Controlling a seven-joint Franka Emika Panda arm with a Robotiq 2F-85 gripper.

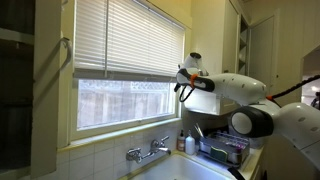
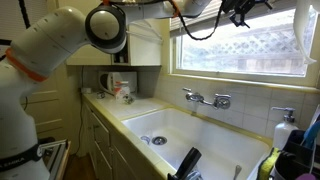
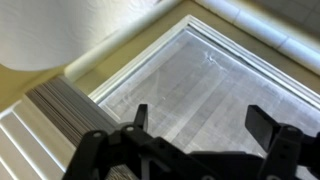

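My gripper stands open in the wrist view, nothing between its fingers. It faces the window [image 3: 205, 90], whose pane lies beyond the fingers. The slats of a white blind [image 3: 75, 115] are stacked at the lower left of that view. In exterior view 1 the blind [image 1: 130, 42] covers the upper window, and my gripper [image 1: 181, 86] is near its lower right corner. Whether it touches the blind cannot be told. Exterior view 2 shows the gripper [image 2: 243, 15] high over the sink, in front of the window.
A white sink [image 2: 205, 142] lies below, with a wall faucet [image 2: 207, 99] behind it. A soap bottle [image 2: 284, 128] and a dish rack [image 1: 225, 148] stand at the right. A white rounded object [image 3: 70, 30] is close by at the wrist view's upper left.
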